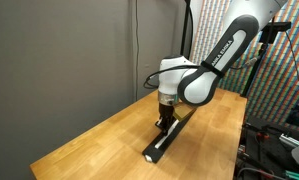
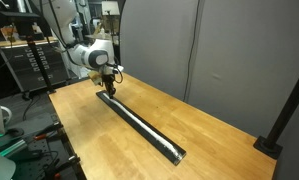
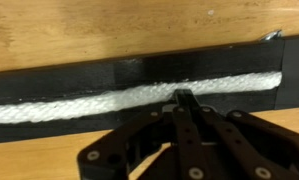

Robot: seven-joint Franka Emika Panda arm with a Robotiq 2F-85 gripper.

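Note:
A white braided rope (image 3: pixel 109 102) lies along a black strip (image 3: pixel 79 78) in the wrist view, and its right end rests near the strip's right part. My gripper is shut, with its fingertips over the rope's lower edge. Whether the tips touch or press the rope cannot be told, and nothing clearly shows between them. In exterior view 2 the long black strip (image 2: pixel 177 156) runs diagonally over the table, with the rope (image 2: pixel 139 122) along its middle. There my gripper (image 2: pixel 110 91) stands low at the strip's far-left end.
The wooden table (image 2: pixel 214 125) is broad and bare on both sides of the strip. A grey partition (image 2: pixel 224 60) stands behind it. A dark post (image 2: pixel 279 110) rises at the right edge of exterior view 2.

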